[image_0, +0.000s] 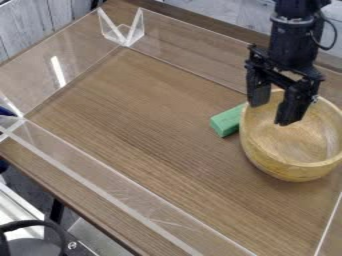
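The black arm reaches down from the top right to my gripper (277, 104), which stands open over the back-left part of a large tan bowl (287, 160). Its dark fingers hang at the bowl's rim. A green object (226, 124) lies on the wooden table (120, 130) against the bowl's left side. I cannot tell whether anything small lies in the bowl beneath the fingers.
A clear, angular plastic piece (120, 30) sits at the back left. The middle and front of the table are bare. Black equipment (34, 240) stands at the bottom-left corner, off the table's edge.
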